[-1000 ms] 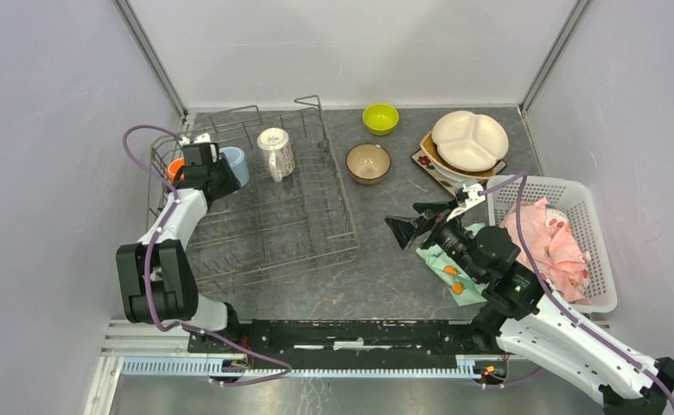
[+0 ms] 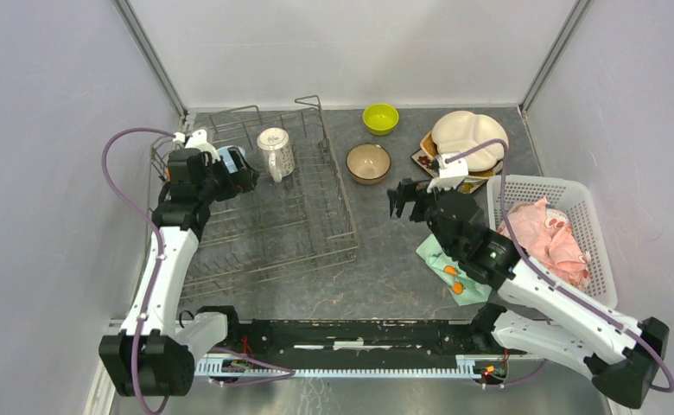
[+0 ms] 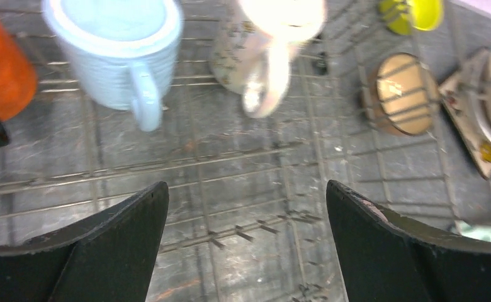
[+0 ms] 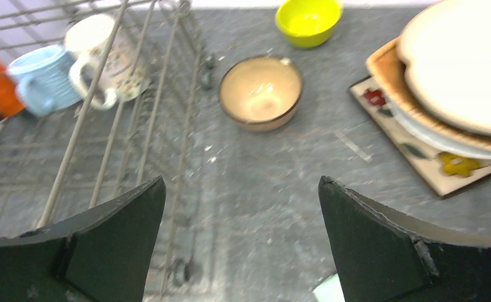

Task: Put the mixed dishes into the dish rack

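Note:
The wire dish rack [image 2: 308, 251] holds an orange mug [image 3: 0, 69], a light blue mug [image 3: 114, 56] and a patterned white mug [image 2: 276, 156] along its back. My left gripper is open above them with nothing between its fingers. Right of the rack sit a brown bowl [image 2: 368, 162] and a green bowl [image 2: 380, 118]. A stack of plates and dishes, topped by a cream divided plate [image 2: 459, 134], lies on a patterned tray [image 4: 428, 170]. My right gripper is open over the counter, below the brown bowl in the top view.
A white basket [image 2: 597, 242] with pink cloth stands at the right, beside a mint cloth [image 2: 437, 268] at the front. The counter [image 2: 377, 285] between rack and cloth is clear.
My right gripper has moved up in the top view toward the bowls and plates. The left arm has risen and shifted, its gripper now partly covering the blue and orange mugs.

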